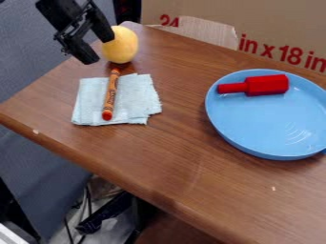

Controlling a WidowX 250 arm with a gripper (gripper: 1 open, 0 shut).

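At the top left my black gripper point(84, 50) hangs over the table's left edge, just left of a yellow ball-like object point(120, 44); whether its fingers are open or shut is hard to tell. An orange crayon-like stick point(110, 99) lies on a folded pale cloth point(136, 104) below it. On the right, a red roller-shaped object point(265, 85) rests on a blue plate point(265, 127).
The wooden table point(178, 181) is clear in its middle and front. A cardboard box point(274, 29) stands along the back. Cables and dark gear lie below the table's left edge.
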